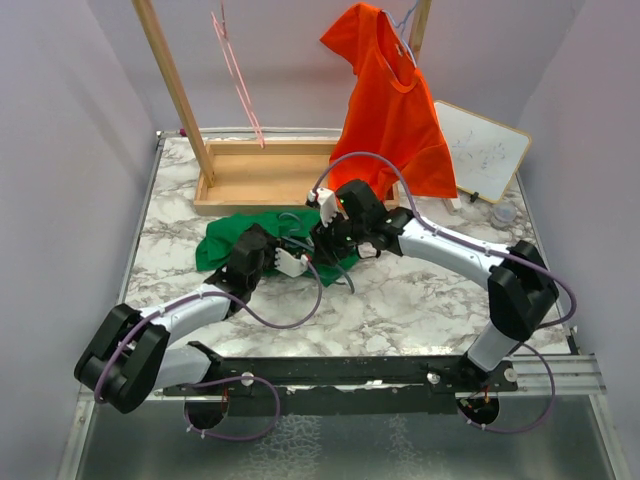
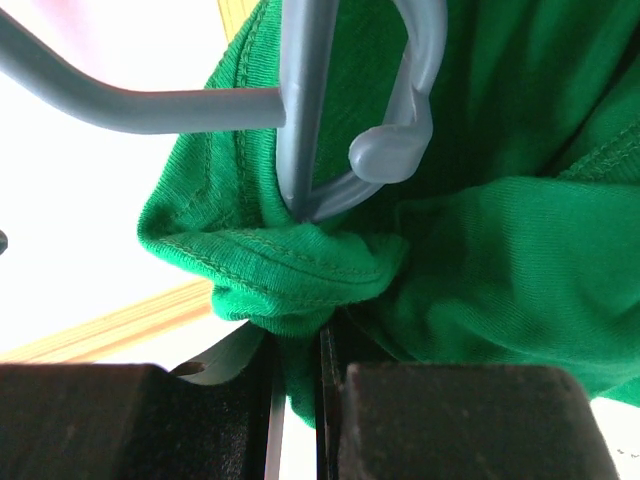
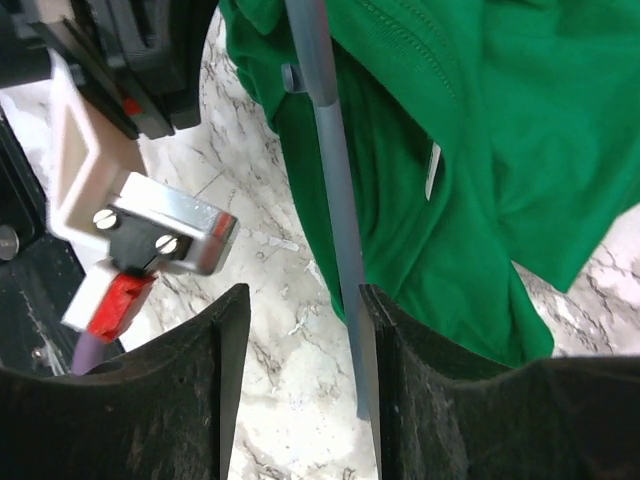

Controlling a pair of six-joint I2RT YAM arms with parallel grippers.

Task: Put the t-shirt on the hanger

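Note:
The green T-shirt (image 1: 225, 240) lies crumpled on the marble table with a grey hanger (image 2: 300, 110) across it. My left gripper is shut on a bunched fold of the shirt, beside the hanger's hook end. My right gripper is open above the hanger's long straight bar (image 3: 340, 200), which runs down between its fingertips over the shirt; in the top view this gripper (image 1: 325, 235) is close beside the left one.
A wooden rack base (image 1: 268, 175) stands at the back, with a pink hanger (image 1: 240, 85) and an orange T-shirt (image 1: 385, 130) hung above. A whiteboard (image 1: 480, 140) and plastic cup stand at the right. The front table is clear.

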